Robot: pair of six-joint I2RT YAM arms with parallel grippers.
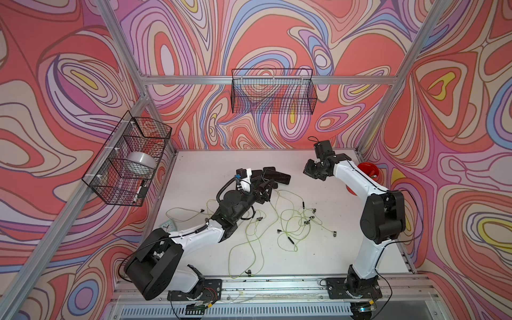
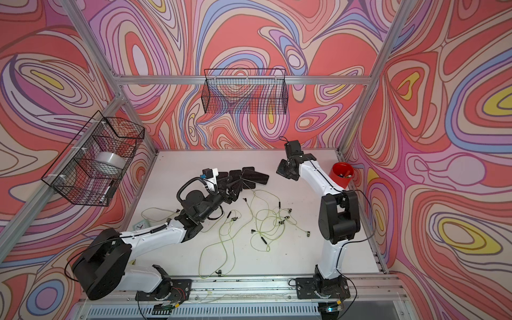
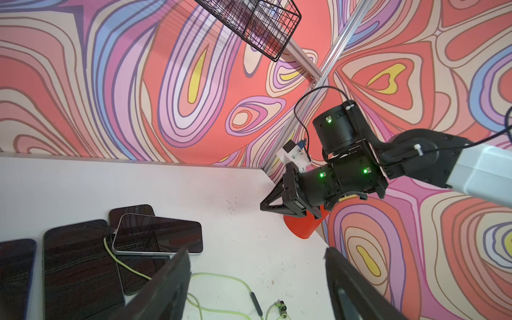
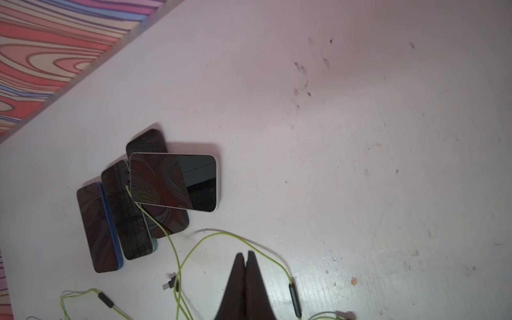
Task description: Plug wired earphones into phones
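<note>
Several dark phones lie at the back of the table. In the right wrist view a white-edged phone (image 4: 200,184) rests across another phone (image 4: 146,141), beside a dark phone (image 4: 128,213) and a blue-edged phone (image 4: 98,229). A green earphone cable (image 4: 160,226) reaches the white-edged phone's left end; whether it is plugged in there cannot be told. A loose silver-tipped plug (image 4: 169,284) lies in front of the phones. My left gripper, open and empty, is close to the phones. My right gripper is shut, nothing showing between its fingers, raised to their right.
Tangled green earphones (image 1: 288,224) with black ends spread over the table's middle and front. A red bucket (image 2: 342,175) stands at the right edge. Wire baskets (image 1: 273,96) hang on the back and left frame. Bare tabletop (image 4: 373,133) lies right of the phones.
</note>
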